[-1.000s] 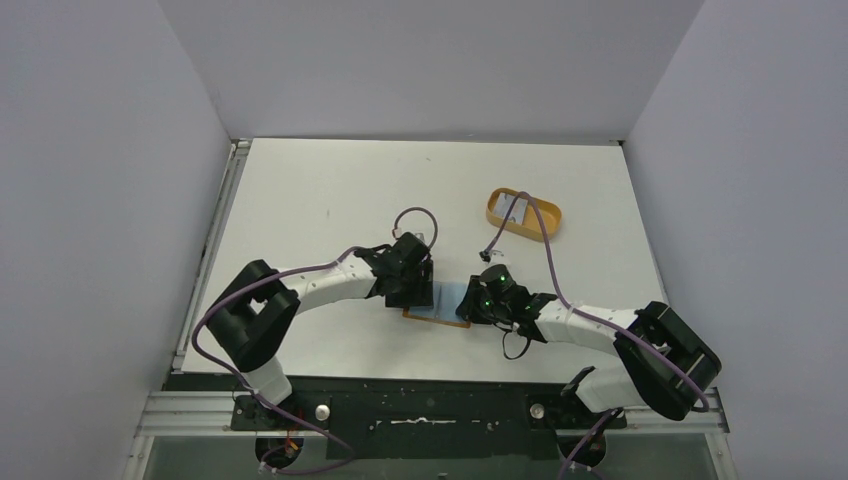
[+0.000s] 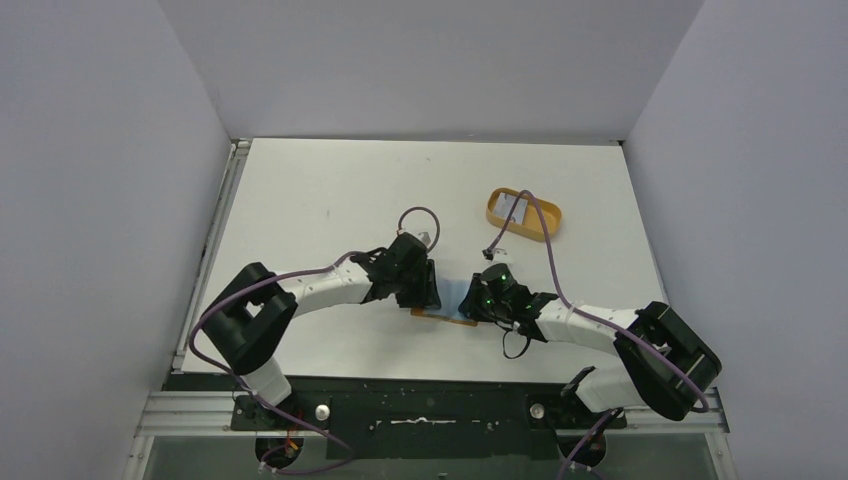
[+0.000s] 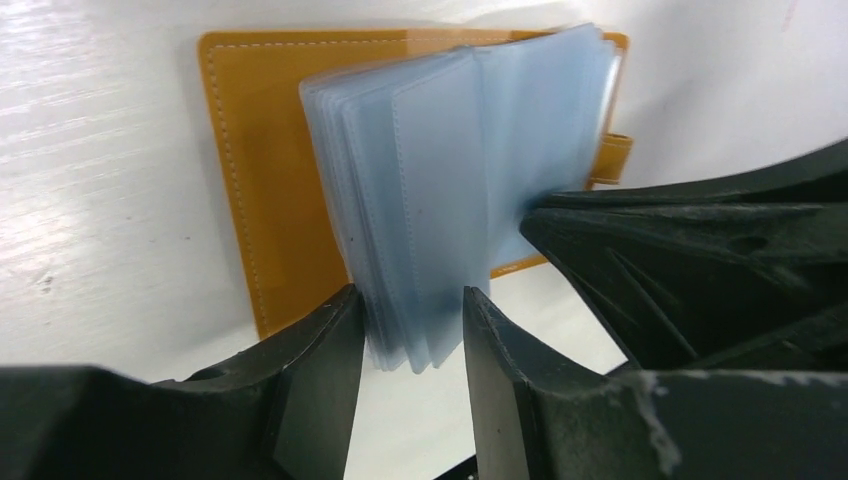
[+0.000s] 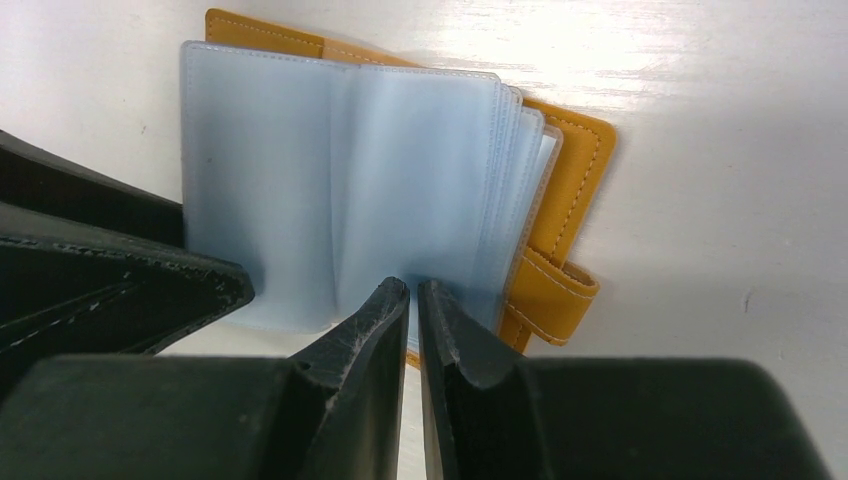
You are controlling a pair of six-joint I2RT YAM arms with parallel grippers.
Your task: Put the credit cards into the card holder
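Note:
The tan card holder [image 3: 270,160] lies on the table, spread with translucent blue card sleeves [image 2: 451,297] on top. My left gripper straddles the near end of the sleeve stack, part open, fingertips at the pages, which stand bent up between them. My right gripper is shut at the opposite part of the holder, its tips on the sleeves; what exactly is between them is hard to see. The left arm's body shows at the left of the right wrist view.
A tan tray [image 2: 543,223] with whitish cards [image 2: 506,206] sits at the back right. The table's left and back areas are otherwise clear. Both grippers are close together over the holder.
My left gripper has shifted slightly right, and the holder with its sleeves has moved slightly right too. The right arm looks nearly still.

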